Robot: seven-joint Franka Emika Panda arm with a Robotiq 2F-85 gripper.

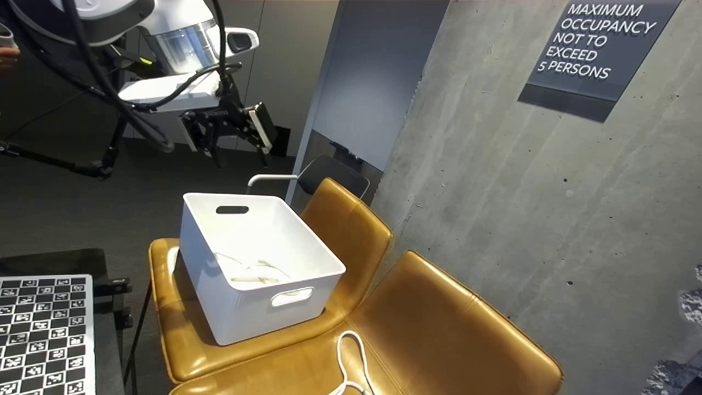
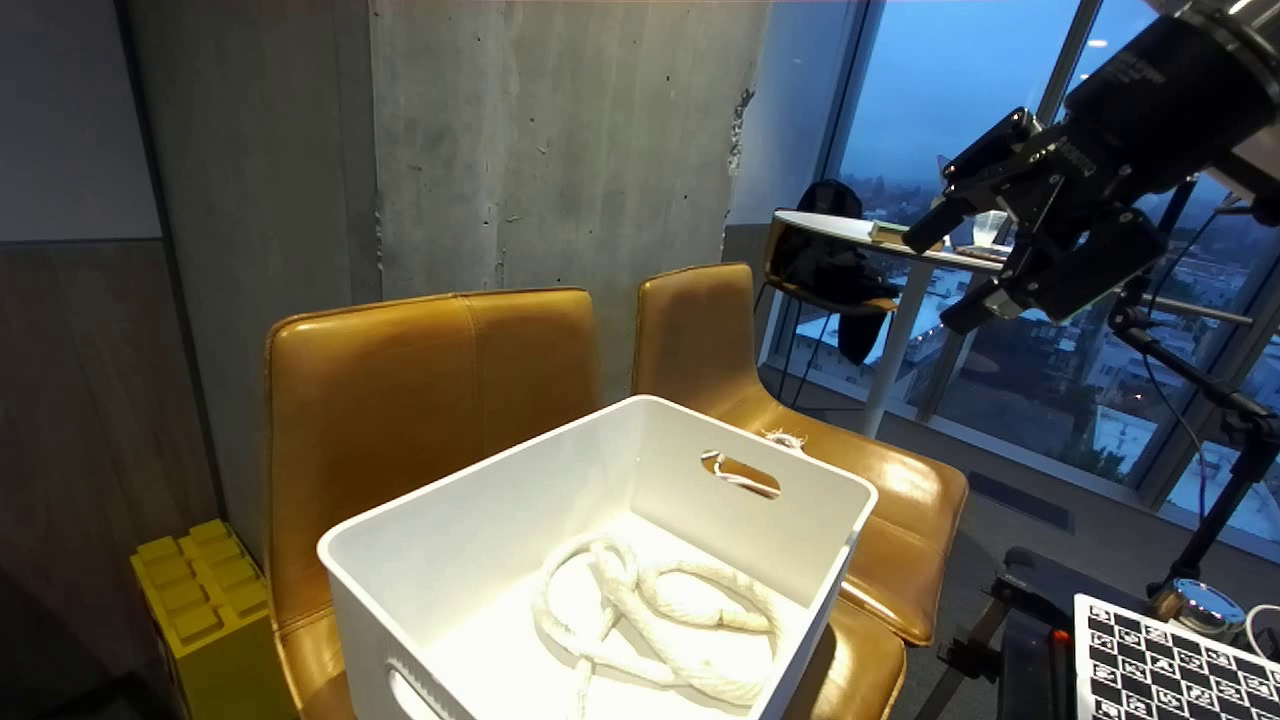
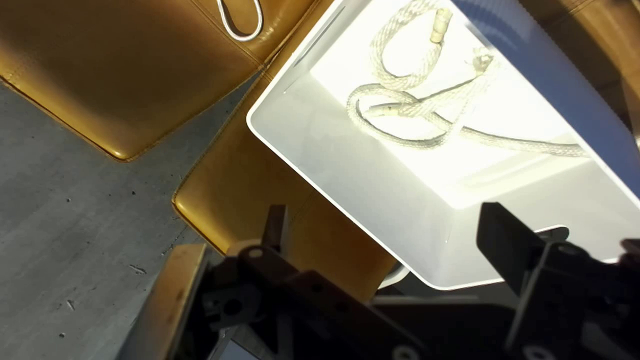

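Note:
A white plastic bin (image 1: 263,316) with slot handles stands on a tan leather chair. Inside it lie loosely looped pale ropes (image 2: 630,600), washed out by light in the wrist view, where rope (image 3: 399,141) curls across the bin floor. My gripper (image 1: 240,154) hangs in the air above and behind the bin, clear of it. Its two black fingers (image 3: 501,240) are spread wide with nothing between them. A thin white cord (image 1: 350,359) with a loop rests on the neighbouring chair seat, outside the bin.
Two tan chairs (image 2: 432,384) stand side by side near a concrete wall (image 1: 526,217). A black-and-white marker board (image 1: 43,336) lies beside the bin's chair. A yellow block-shaped box (image 2: 204,600) is on the floor. Above the bin the air is free.

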